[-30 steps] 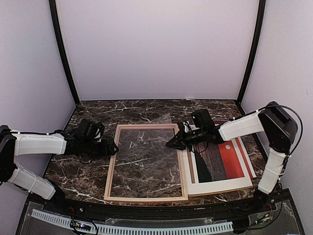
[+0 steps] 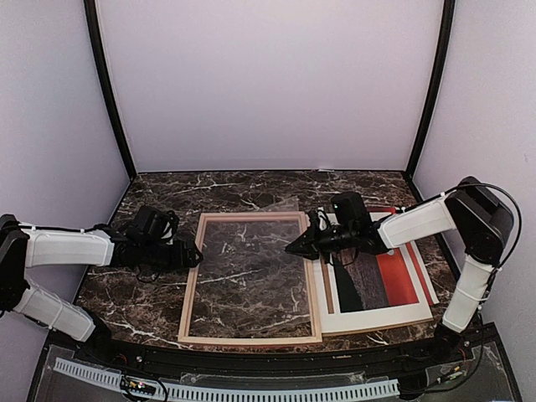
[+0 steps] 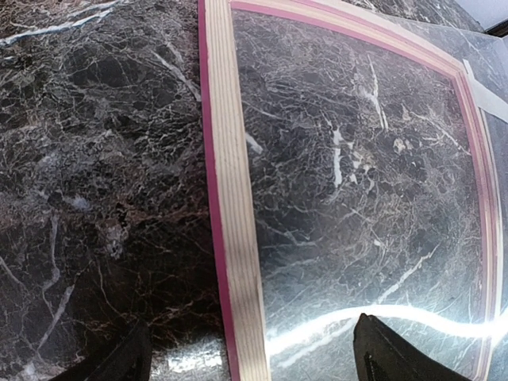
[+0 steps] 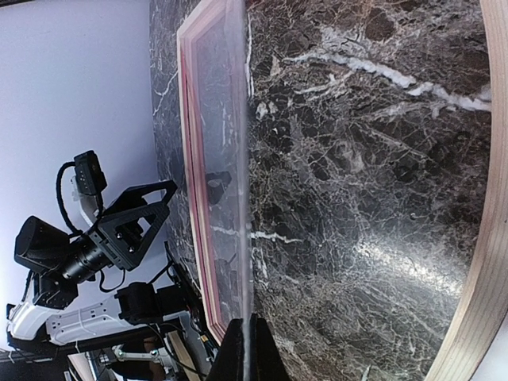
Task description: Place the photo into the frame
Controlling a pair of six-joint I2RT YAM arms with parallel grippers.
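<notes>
The light wooden frame (image 2: pixel 192 293), pinkish on its side, lies empty on the dark marbled table. A clear sheet (image 4: pixel 243 159) stretches over the frame, and my right gripper is shut on its right edge. In the top view that right gripper (image 2: pixel 295 248) is above the frame's right bar. My left gripper is open at the frame's left bar, one finger on either side; whether it touches the bar I cannot tell. To the right lies the photo (image 2: pixel 399 279), red and dark with a white border, partly covered by the right arm.
The photo lies on a pale wooden-edged board (image 2: pixel 381 325) right beside the frame. The marbled table (image 2: pixel 226 188) is clear behind the frame and to its left. White walls (image 2: pixel 276 84) close in the back and both sides.
My right gripper has shifted slightly right and toward the front, and the sheet's back corner has moved slightly right. The left arm and the frame look almost unchanged.
</notes>
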